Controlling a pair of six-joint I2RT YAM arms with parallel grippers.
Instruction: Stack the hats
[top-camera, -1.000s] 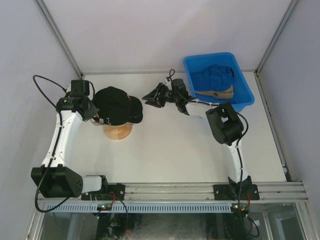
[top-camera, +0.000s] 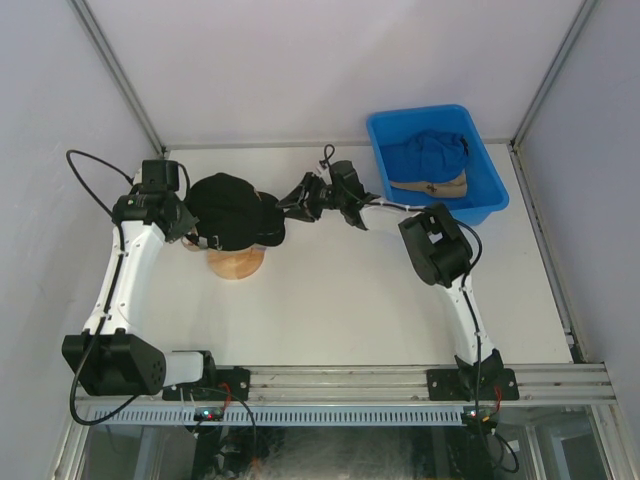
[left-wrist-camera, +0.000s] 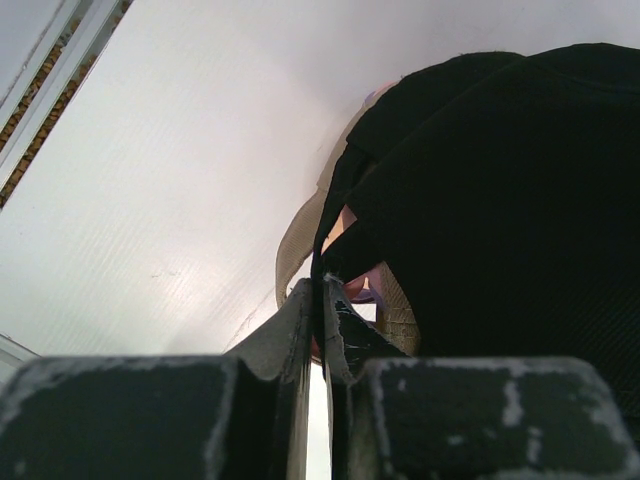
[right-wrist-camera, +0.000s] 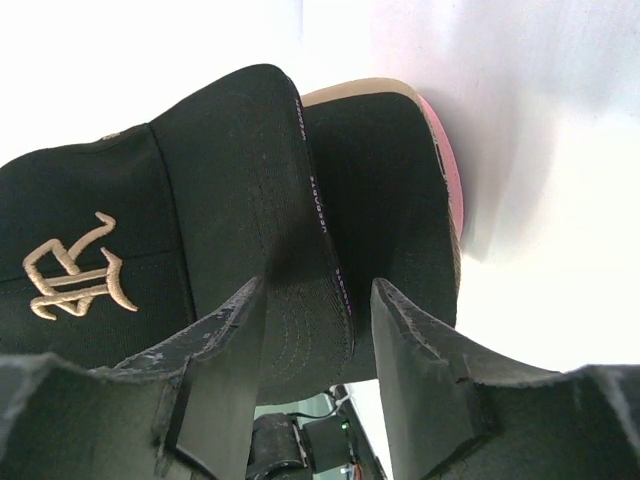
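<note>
A black cap (top-camera: 225, 210) covers most of a round wooden stand (top-camera: 236, 264) on the left of the table; edges of tan and pink hat material show beneath it in both wrist views. My left gripper is at the cap's left edge, its fingers closed together on black fabric. Its brim points right, toward my right gripper (top-camera: 294, 201), which is open over the brim; in the right wrist view the black cap (right-wrist-camera: 230, 210) shows a tan logo and lies between and below the fingers.
A blue bin (top-camera: 484, 200) at the back right holds a blue hat (top-camera: 430, 155) and a tan item (top-camera: 440, 188). The front middle of the table (top-camera: 340, 300) is clear.
My right gripper has moved left, up to the cap's brim. My left gripper and the cap look unchanged in the top view.
</note>
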